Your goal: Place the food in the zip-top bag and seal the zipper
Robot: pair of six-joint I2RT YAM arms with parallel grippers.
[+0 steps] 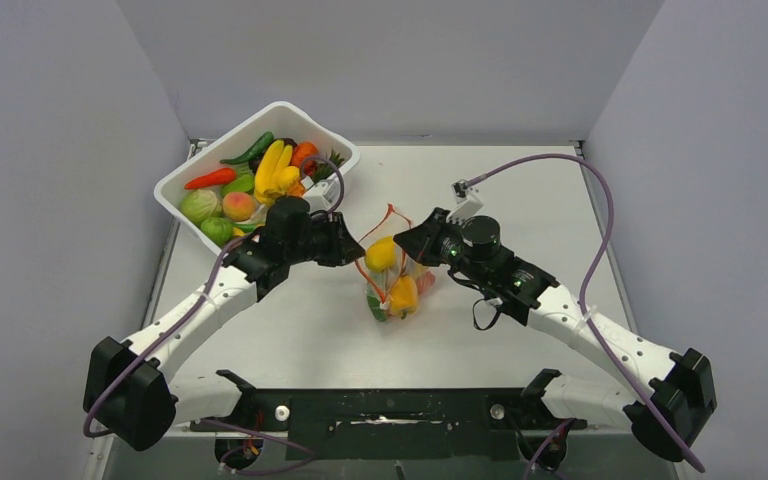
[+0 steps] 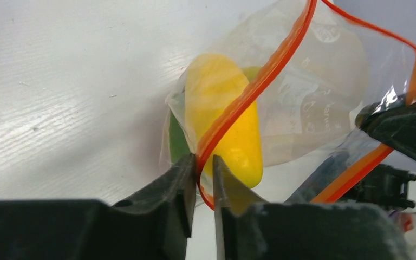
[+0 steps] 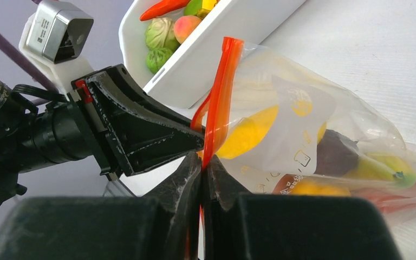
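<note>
The clear zip top bag stands with its orange-edged mouth gaping. Inside, a yellow food item lies near the opening, with a yellow pepper lower down; dark and green items show through the plastic. My right gripper is shut on the bag's orange rim. At the opposite side of the mouth is my left gripper, its fingers part open with a narrow gap. The near orange rim runs between or just beyond its fingertips; whether they touch it I cannot tell.
A white bin of vegetables and fruit, including bananas and a peach, stands at the back left behind my left arm. Bare table lies to the back right and in front of the bag.
</note>
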